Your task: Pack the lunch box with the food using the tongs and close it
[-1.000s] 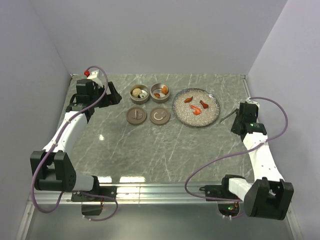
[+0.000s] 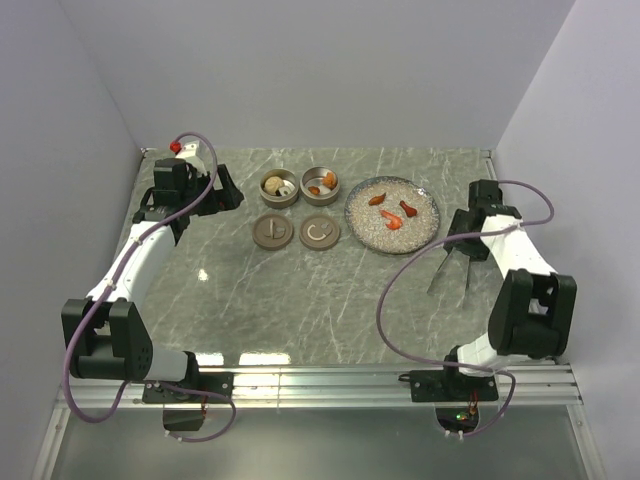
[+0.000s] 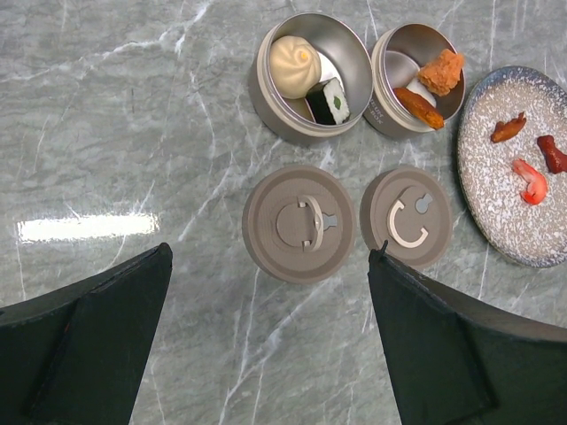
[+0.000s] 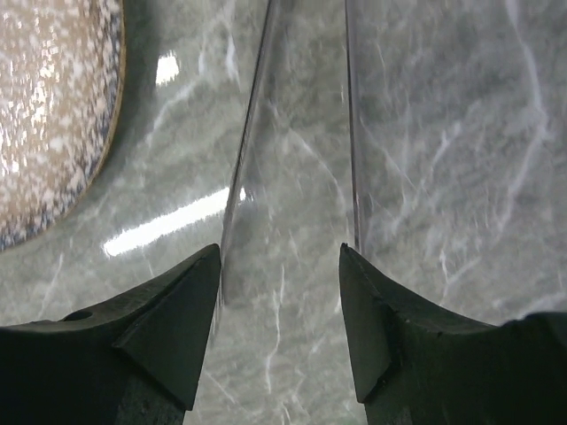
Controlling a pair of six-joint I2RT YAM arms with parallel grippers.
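Two steel lunch containers (image 3: 310,80) (image 3: 416,80) hold a bun, sushi and fried pieces, their lids (image 3: 298,248) (image 3: 407,243) lying in front. A speckled plate (image 2: 392,236) holds a shrimp (image 3: 532,181) and two browned pieces. My left gripper (image 2: 225,192) is open and empty, high over the table's left side. My right gripper is right of the plate, its fingers part open, with two long thin translucent strips, apparently tongs (image 2: 437,280), below or between them; whether it grips them is unclear.
The marble table (image 2: 300,300) is clear in front of the lids and plate. Grey walls stand at the back and sides.
My right arm has moved toward the back and slightly left, and the thin tongs now point toward the table's front. The left arm and food have not moved.
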